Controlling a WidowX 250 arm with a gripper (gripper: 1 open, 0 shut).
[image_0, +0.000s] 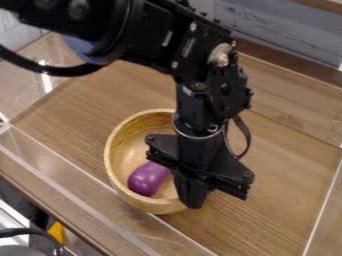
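A pale wooden bowl (123, 150) stands on the wooden table, partly covered by my gripper. A purple oval object (148, 178) lies inside it, toward the front. My black gripper (194, 190) is over the bowl's right part, its fingertips pointing down just right of the purple object. The fingers look shut, with nothing seen between them; the bowl's right rim is hidden behind them.
Bare table (287, 170) is free to the right and at the back left. A pale wall runs along the back. Cables and a yellow item lie beyond the table's front left edge.
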